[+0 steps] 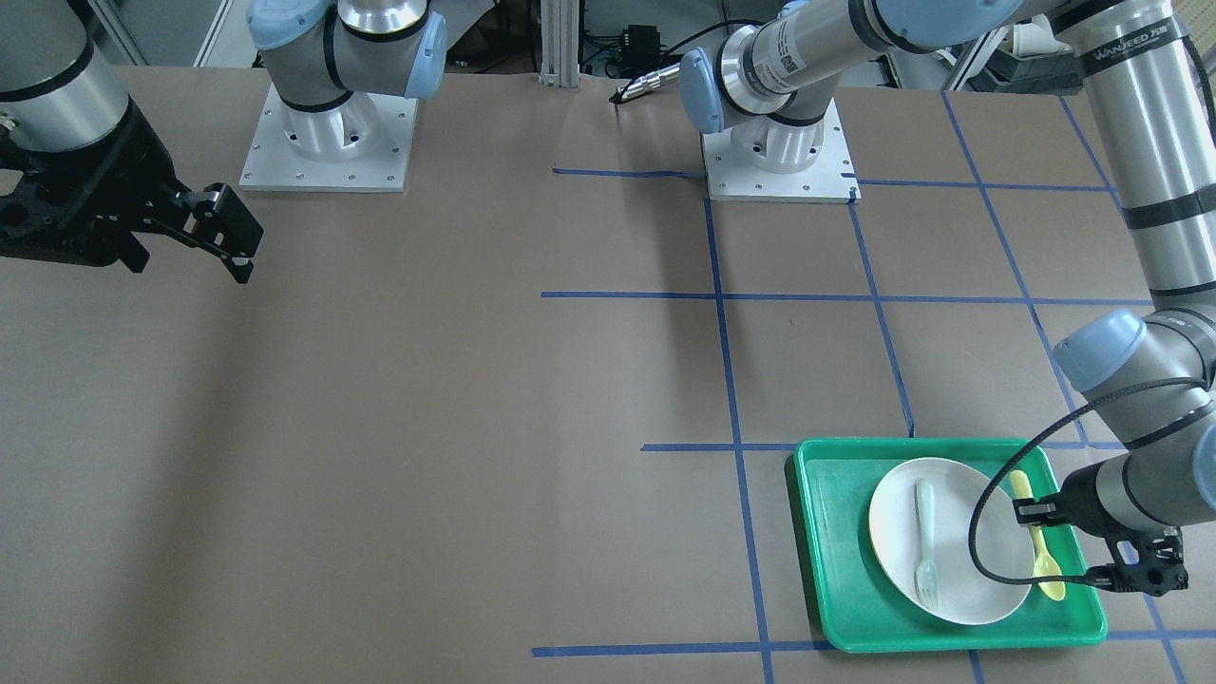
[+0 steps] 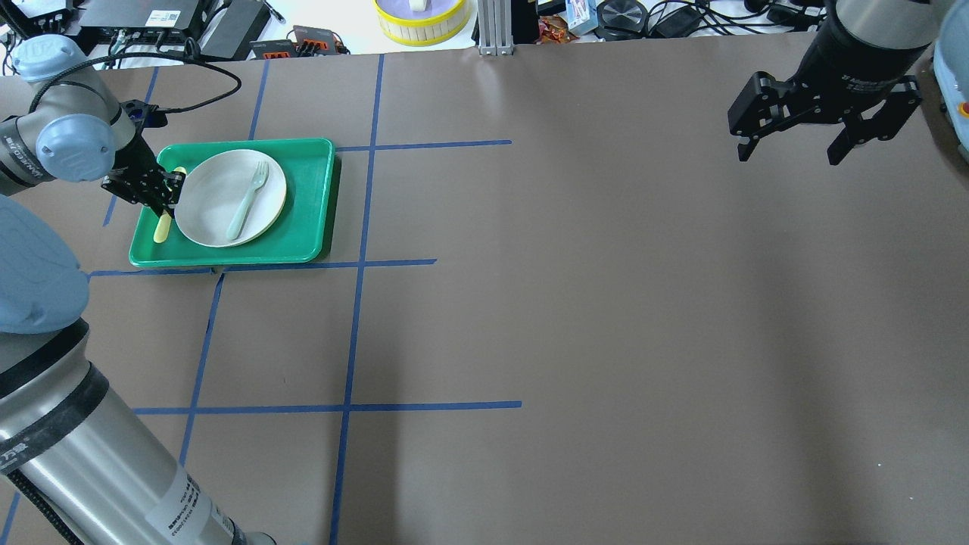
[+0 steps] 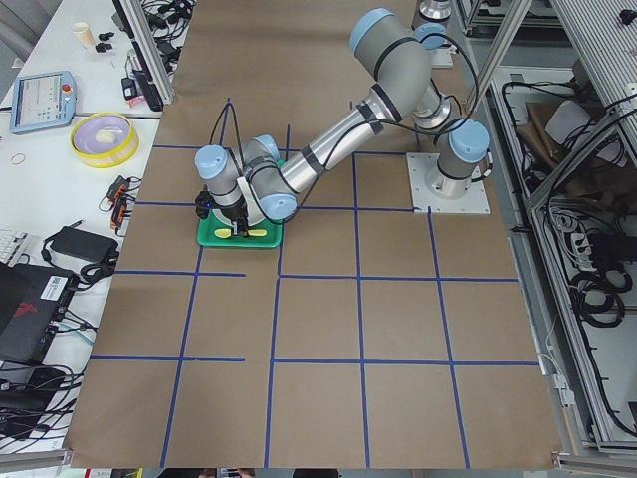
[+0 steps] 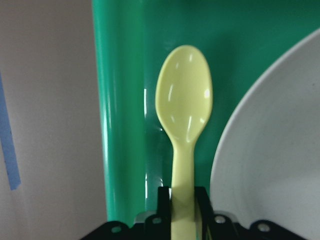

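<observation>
A green tray [image 1: 844,547] holds a white plate [image 1: 969,513] with a pale fork [image 1: 926,536] on it. A yellow spoon [image 4: 184,95] lies along the tray's side, beside the plate, bowl facing up. My gripper is shut on the spoon's handle, one black finger either side. In the front view the gripper [image 1: 1032,512] is low over the tray's right side; in the top view it partly hides the spoon [image 2: 162,228].
The taped table [image 1: 456,399] is largely clear left of the tray. Another arm's black end [image 2: 822,109] hangs at the right in the top view. Further arm bases stand at the back in the front view.
</observation>
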